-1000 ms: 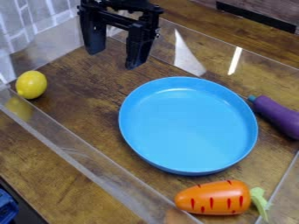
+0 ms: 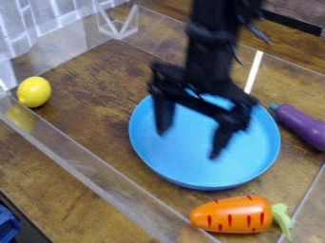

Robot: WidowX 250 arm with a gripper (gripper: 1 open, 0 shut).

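Observation:
My black gripper (image 2: 191, 123) is blurred in the middle of the camera view, hanging over the blue plate (image 2: 203, 163), its two fingers spread apart and open, with nothing seen between them. The arm hides the back part of the plate. An orange toy carrot (image 2: 231, 214) lies in front of the plate at the lower right. A purple toy eggplant (image 2: 299, 126) lies right of the plate. A yellow lemon (image 2: 33, 91) lies at the left.
The wooden table (image 2: 76, 133) is clear between the lemon and the plate. Clear transparent walls edge the work area. A blue object (image 2: 10, 226) shows at the lower left corner.
My gripper has moved from the back left, over bare table, toward the front right and now hangs over the blue plate. The toys and plate have not moved.

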